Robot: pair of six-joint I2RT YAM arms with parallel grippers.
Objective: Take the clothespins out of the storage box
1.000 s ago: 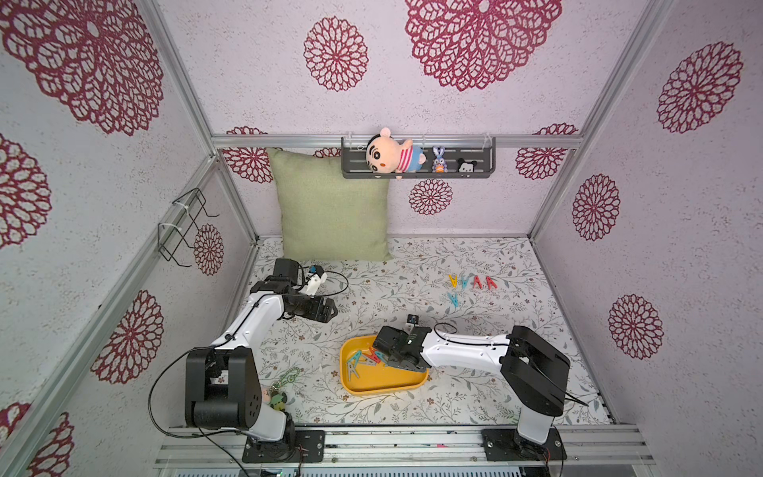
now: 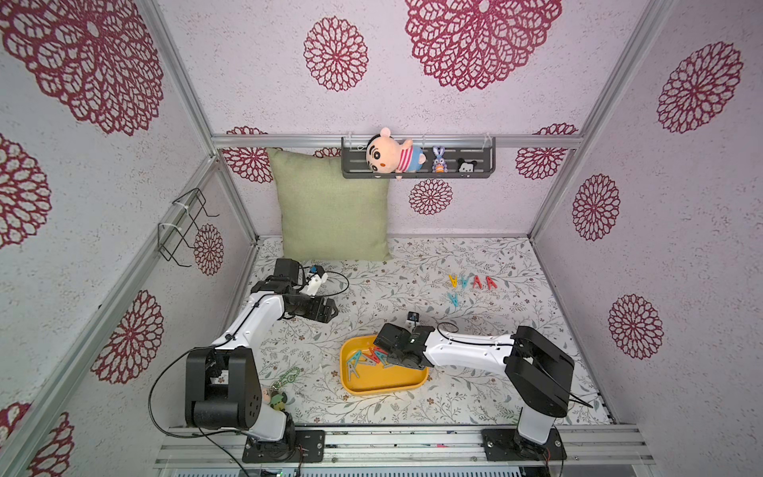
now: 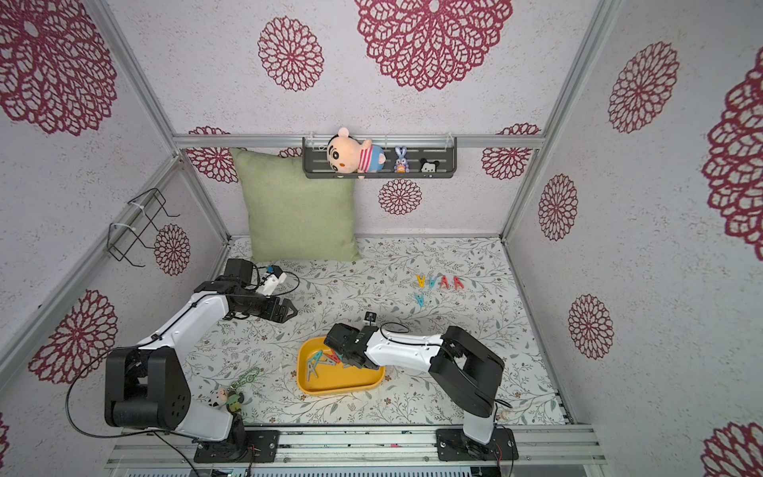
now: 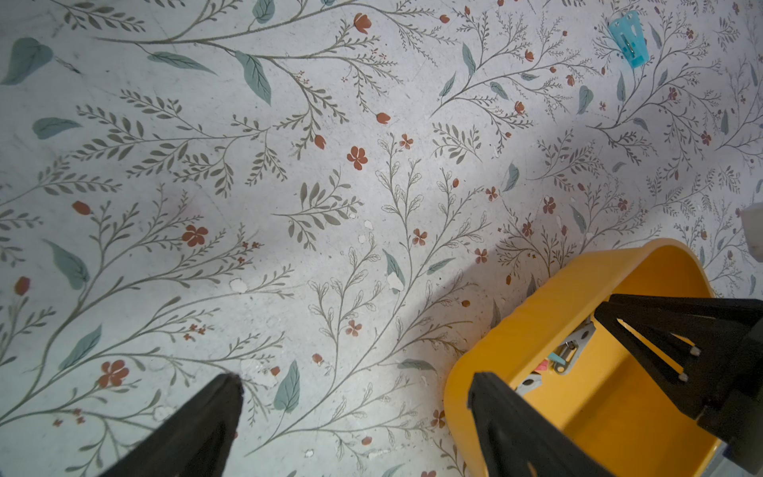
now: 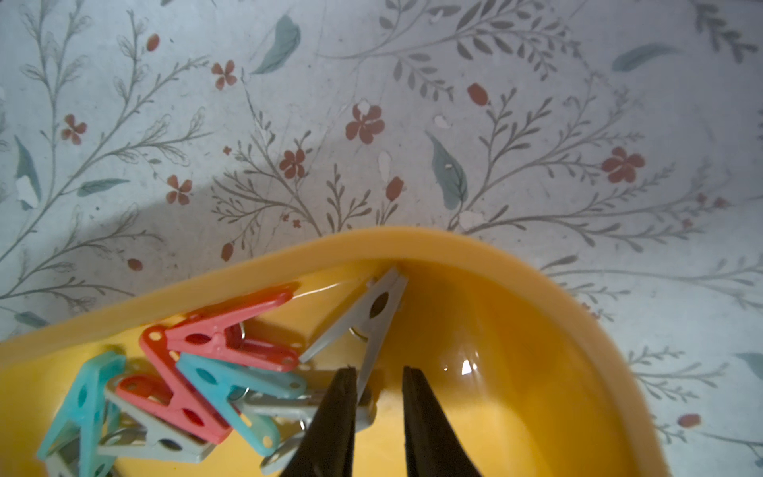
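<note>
The yellow storage box (image 2: 385, 391) stands on the front table, holding several red, blue and grey clothespins. My right gripper is open over the box, pointing down among them. In the right wrist view a grey clothespin (image 5: 357, 312) leans near the box wall, its lower leg reaching close to my left fingertip; whether they touch I cannot tell. A red clothespin (image 5: 210, 335) and a blue clothespin (image 5: 208, 375) lie in the pile to the left. My left gripper is open above bare table, nothing between its fingers.
Several clothespins, including a yellow one (image 2: 453, 280) and a red one (image 2: 491, 282), lie on the table at the back right. A green cushion (image 2: 334, 208) leans on the back wall. A small toy (image 2: 277, 400) lies by the left arm's base. Mid-table is clear.
The right arm has shifted very slightly, its elbow a little to the right, with its gripper still over the box. The left arm and the clothespins on the table have stayed put.
</note>
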